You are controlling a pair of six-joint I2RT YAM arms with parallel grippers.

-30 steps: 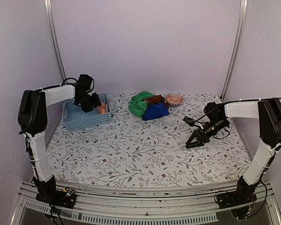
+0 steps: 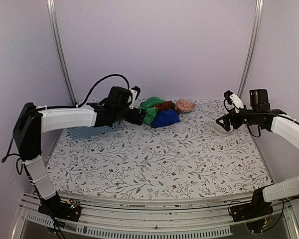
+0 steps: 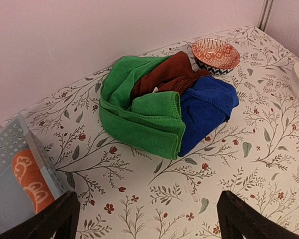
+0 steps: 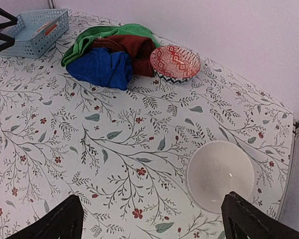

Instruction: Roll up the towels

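Note:
A green towel (image 3: pixel 144 122), a dark red towel (image 3: pixel 167 75) and a blue towel (image 3: pixel 205 109) lie crumpled together in one pile at the back middle of the table. An orange rolled towel (image 3: pixel 32 179) rests inside the blue basket (image 3: pixel 37 154) on the left. My left gripper is open, above the table just left of the pile, with bare patterned cloth between its fingers. Over at the right, my right gripper is open and empty, with its arm partly covering the white bowl (image 2: pixel 222 128) in the top view.
A red patterned bowl (image 4: pixel 175 62) stands close beside the pile's right side. The white bowl (image 4: pixel 220 174) appears whole in the right wrist view, near the right gripper. The middle and front of the table are clear.
My left gripper has come from over the basket rightward toward the towel pile. The right gripper has moved back and right, near the white bowl. The towels lie as before.

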